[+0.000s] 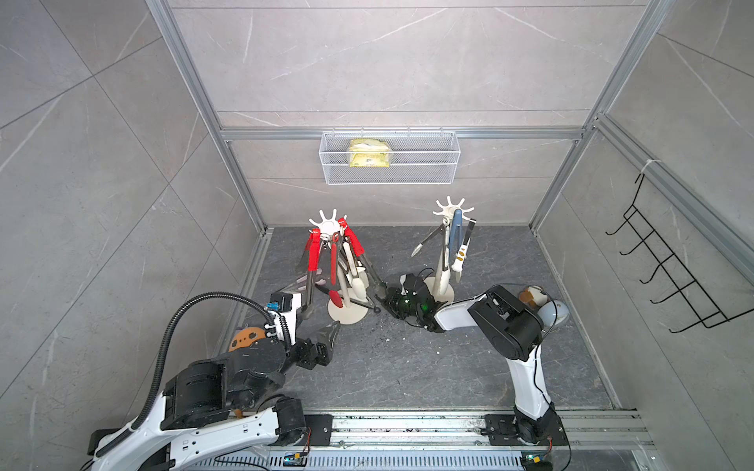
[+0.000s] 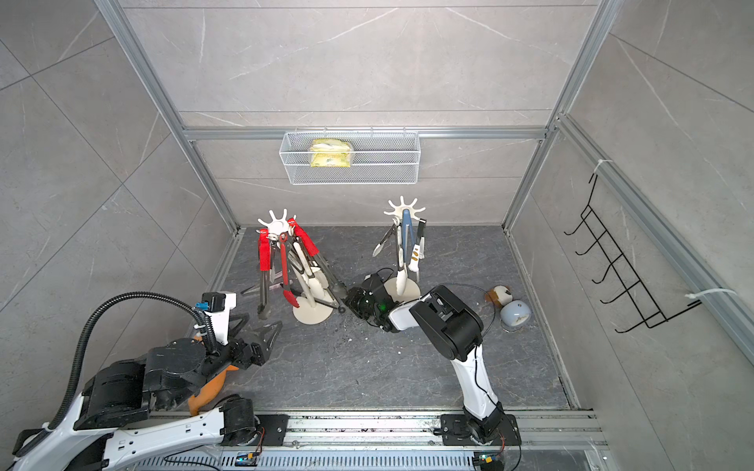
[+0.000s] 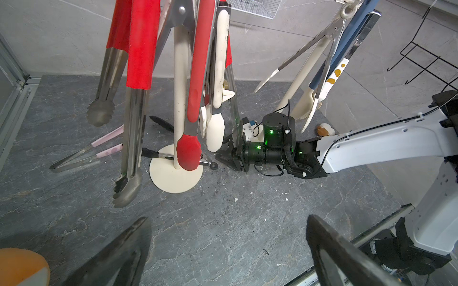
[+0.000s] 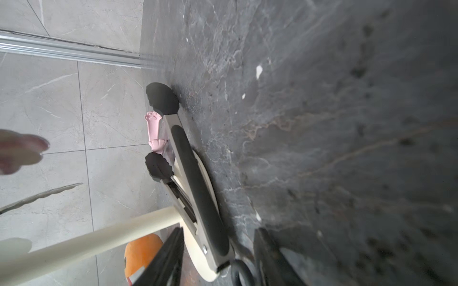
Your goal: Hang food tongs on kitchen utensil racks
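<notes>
Black food tongs point(image 4: 195, 190) lie low by the left rack's cream base point(image 3: 174, 181), beside its post. My right gripper is down at their looped end, part open, with that loop between its fingertips; whether it touches cannot be told. Pink-handled tongs point(image 3: 107, 135) lie farther left on the floor. Tongs with red handles point(image 1: 314, 251) and white ones hang from the left rack; more hang from the right rack point(image 1: 449, 208). My left gripper stands open at front left, empty.
A white wire basket point(image 1: 388, 172) is on the back wall, a black hook rack point(image 1: 679, 286) on the right wall. Orange objects point(image 2: 208, 388) lie front left, small round objects point(image 2: 514, 314) at right. The front middle floor is clear.
</notes>
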